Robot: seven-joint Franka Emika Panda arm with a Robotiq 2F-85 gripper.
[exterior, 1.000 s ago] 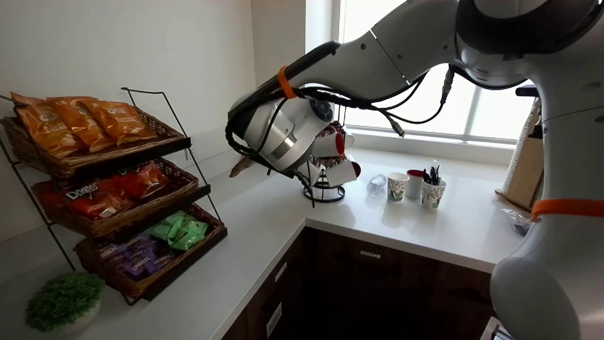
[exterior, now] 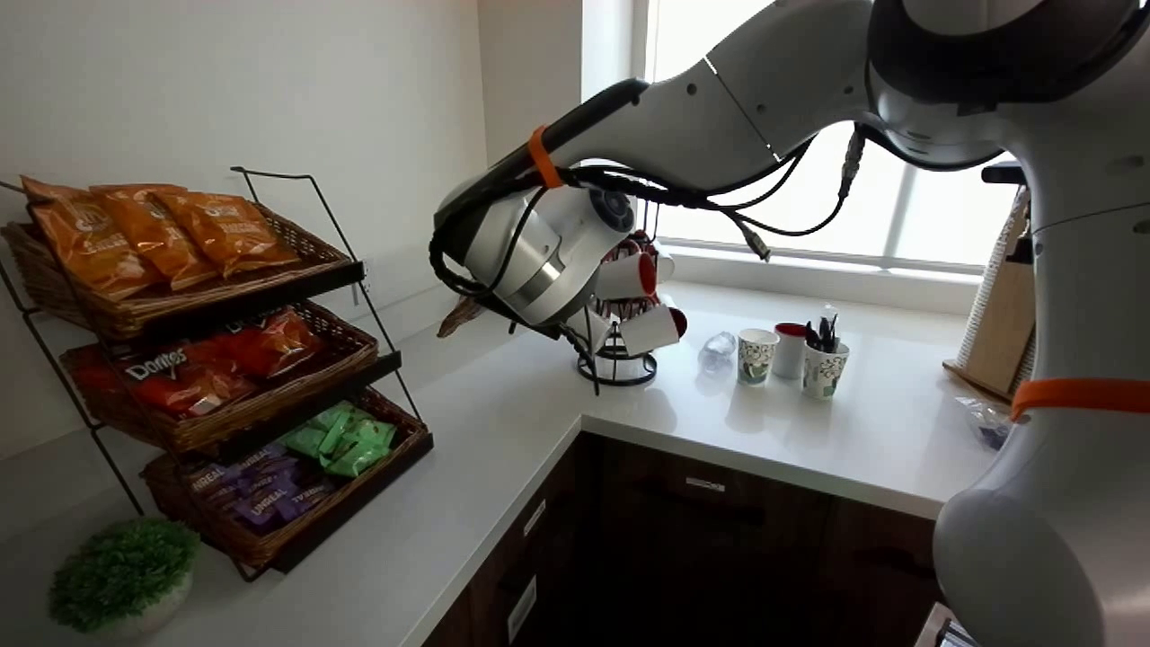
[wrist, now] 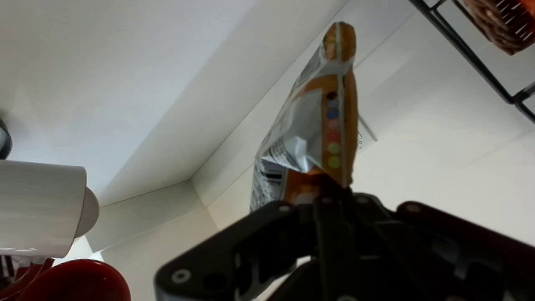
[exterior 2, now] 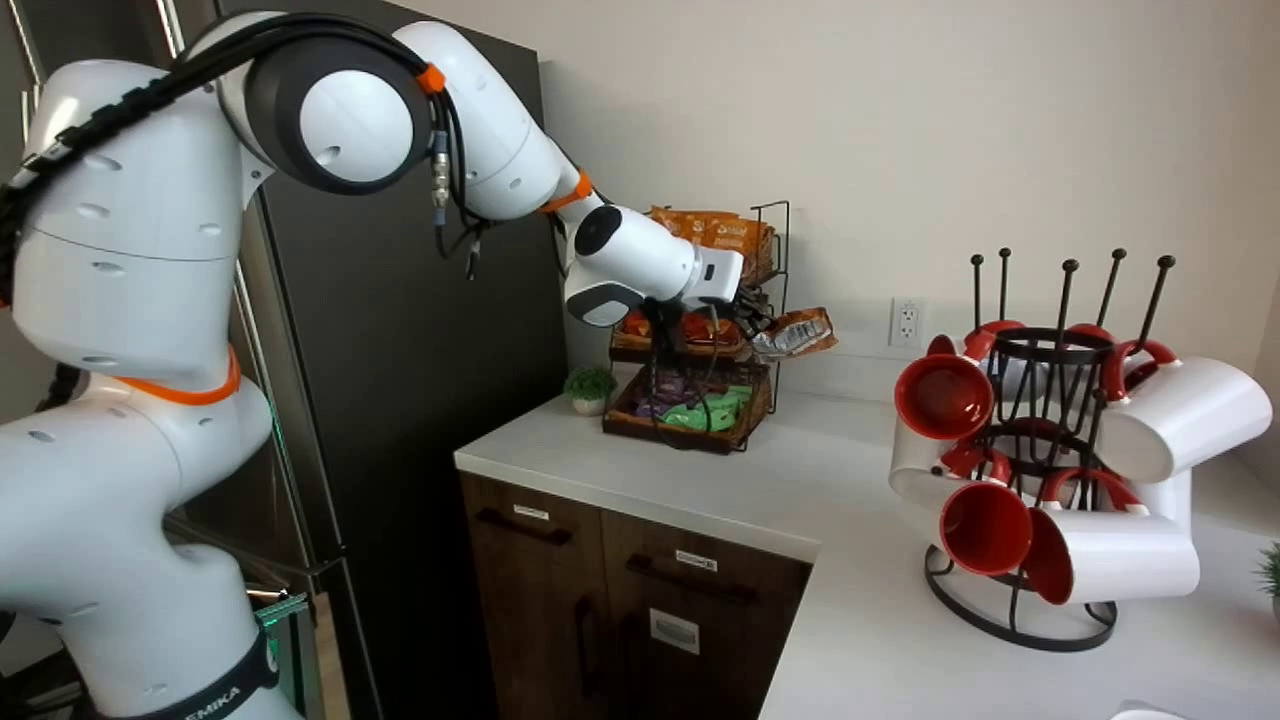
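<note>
An orange and silver snack bag (wrist: 311, 130) rises from between the fingers of my gripper in the wrist view, pinched near its lower edge. The fingers are shut on it. From the second exterior side, the same bag (exterior 2: 794, 334) sticks out to the right of the gripper (exterior 2: 753, 322), above the counter and touching neither it nor the rack. In the first exterior view only an end of the bag (exterior: 461, 314) shows, and the arm hides most of the gripper.
A three-tier wicker snack rack (exterior: 221, 426) holds orange bags, red bags and small packets. A rack of white and red mugs (exterior 2: 1032, 450) stands on the right, with paper cups (exterior: 756, 356) beyond. The counter (exterior 2: 720, 474) between the racks is bare.
</note>
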